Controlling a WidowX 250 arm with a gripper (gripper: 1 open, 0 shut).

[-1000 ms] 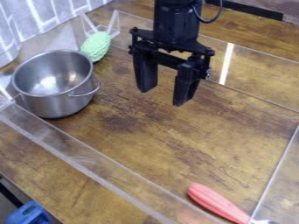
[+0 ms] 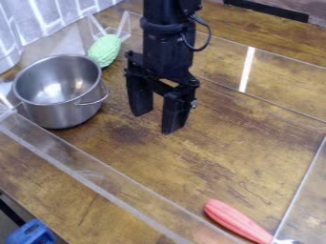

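My black gripper (image 2: 159, 107) hangs over the wooden table at the centre, its two fingers pointing down and standing apart, with nothing visible between them. To its left sits a steel pot (image 2: 57, 91) with a wire handle. A green, textured oval object (image 2: 105, 48) lies behind the pot. At the lower right lies a red-handled utensil (image 2: 234, 217), partly cut off by the frame.
A blue object (image 2: 30, 235) shows at the lower left corner. Clear panels or strips run along the table's (image 2: 178, 176) sides. The middle and right of the table are otherwise bare.
My gripper has moved left, toward the pot, and turned somewhat; it also sits a little lower in view. The objects have not moved.
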